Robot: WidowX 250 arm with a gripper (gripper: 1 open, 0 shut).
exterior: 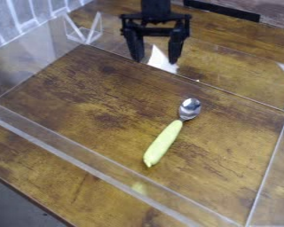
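My black gripper (pixel 154 46) hangs at the top centre, above the far edge of the clear-walled enclosure, its two fingers spread open with nothing between them. Below and to the right, a spoon with a shiny metal bowl (pixel 190 108) and a pale yellow-green handle (pixel 163 144) lies on the wooden board (pixel 85 106), its handle toward the near side.
Transparent walls (pixel 61 160) border the board on several sides. A white patch (pixel 162 60) shows behind the far wall, under the gripper. The board left of the spoon is clear. A grey wall with white lines stands at the top left.
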